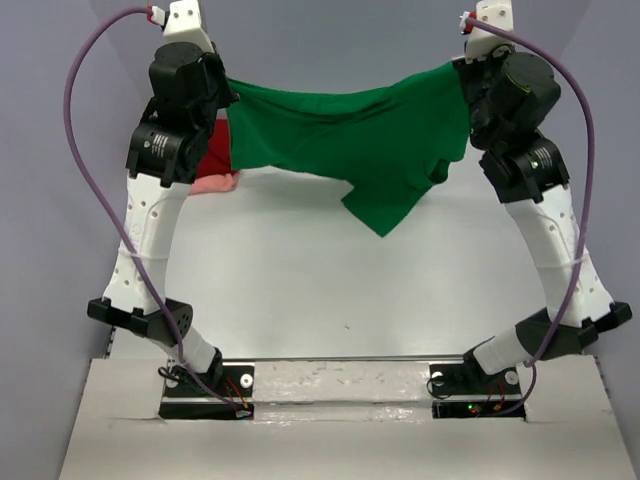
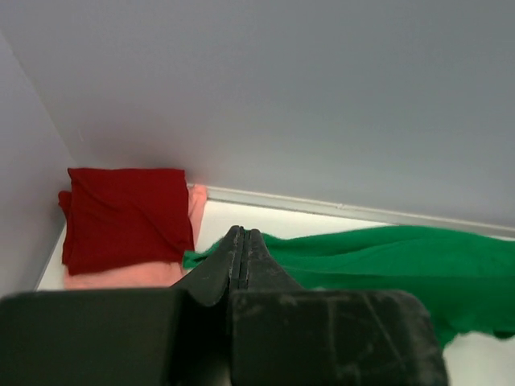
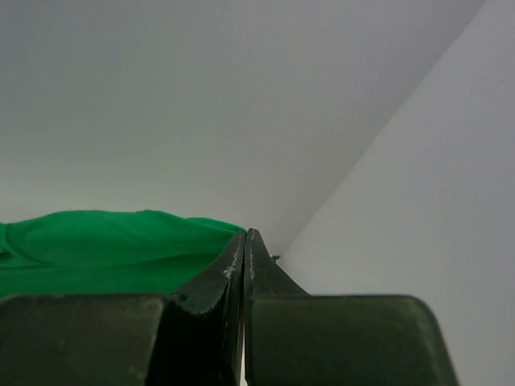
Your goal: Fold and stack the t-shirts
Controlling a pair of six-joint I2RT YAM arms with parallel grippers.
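A green t-shirt (image 1: 330, 135) is stretched between my two grippers over the back of the table, one sleeve-like corner hanging toward the front. My left gripper (image 1: 234, 97) is shut on its left upper corner; the left wrist view has the green cloth (image 2: 378, 257) running off right from the closed fingertips. At the opposite upper corner my right gripper (image 1: 462, 62) is shut on the cloth, which trails left from the fingertips in the right wrist view. Back left, a folded dark red shirt (image 2: 129, 217) lies on a folded pink one (image 2: 129, 276).
The white table (image 1: 300, 290) is bare across its middle and front. Grey walls close in at the back and on both sides, with the back wall (image 2: 306, 96) just behind the folded pile.
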